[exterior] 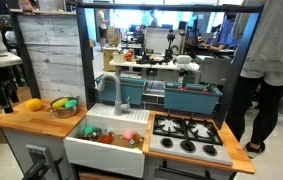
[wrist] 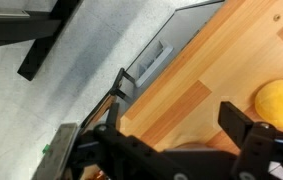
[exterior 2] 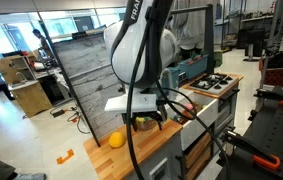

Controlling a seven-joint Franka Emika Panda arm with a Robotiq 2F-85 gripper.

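Observation:
My gripper (exterior: 9, 102) hangs over the left end of the wooden counter, left of a yellow round object (exterior: 34, 104). The wrist view shows my gripper open, its two dark fingers wide apart with wood and the counter's edge below. Toward the right of that view lies the yellow object (wrist: 279, 103), outside the gap. A bowl (exterior: 66, 106) holding colourful items stands to the yellow object's right. In exterior view 2 the arm partly covers the counter, and the gripper's fingers are hard to make out.
Beyond the bowl is a white sink (exterior: 79, 150) with several colourful things in it, with a tall faucet (exterior: 119, 90) behind. A stove (exterior: 189, 138) sits at the right. A wooden backboard (exterior: 56, 55) rises behind the counter. The counter's front left is bare.

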